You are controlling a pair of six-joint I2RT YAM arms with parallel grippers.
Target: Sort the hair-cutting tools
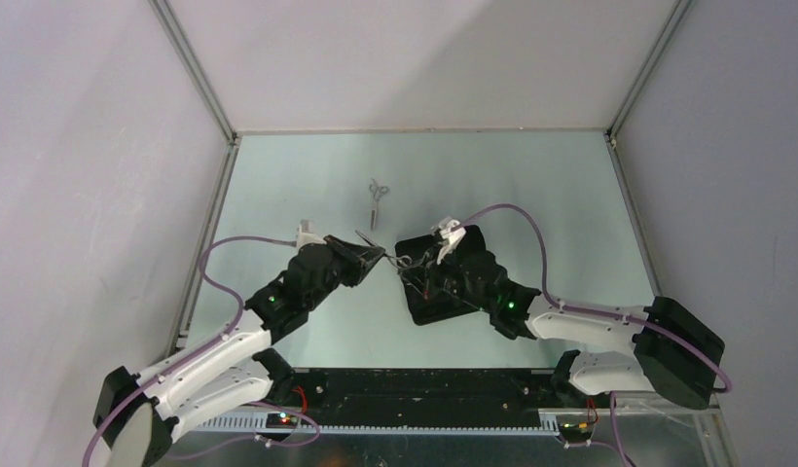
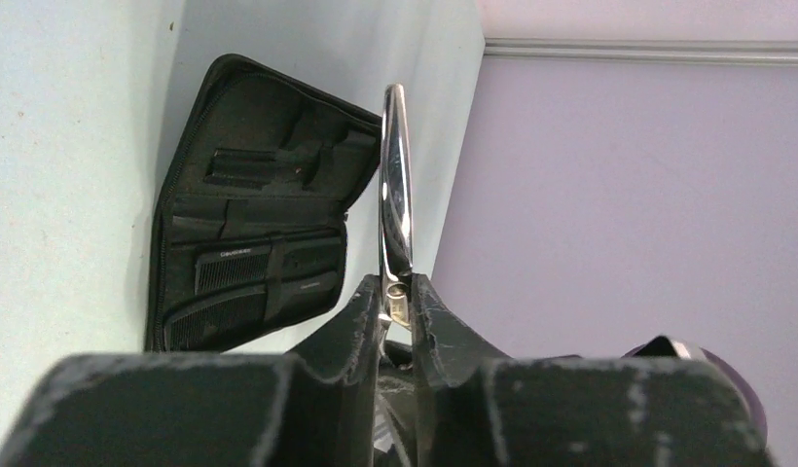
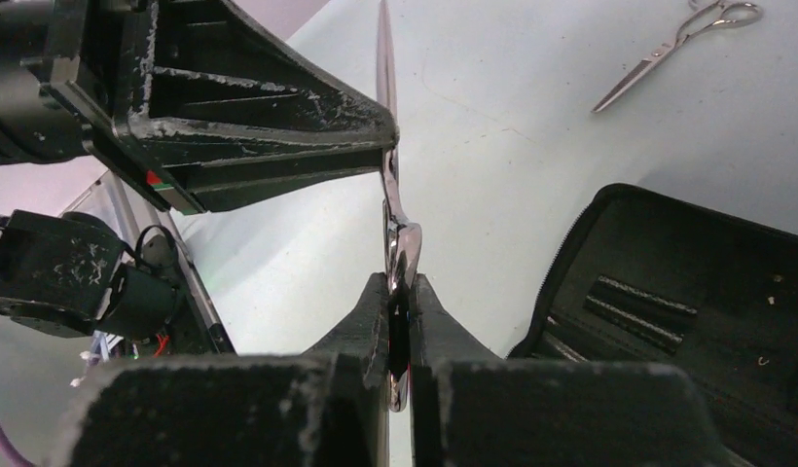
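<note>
A shiny pair of scissors hangs in the air between both arms. In the left wrist view its blades (image 2: 396,185) point away from my left gripper, which is shut around the pivot. At the handle end, my right gripper has closed on the finger loops (image 3: 403,253). A second pair of scissors (image 1: 376,204) lies flat on the table behind the arms. Below the right arm is the open black case (image 1: 444,309), partly covered by it. The left wrist view shows combs (image 2: 232,270) tucked in its lower half.
The white table is bare around the case and at the far right (image 1: 570,204). Walls close in both sides and the back. The two grippers are very near each other above the table, at the case's left edge.
</note>
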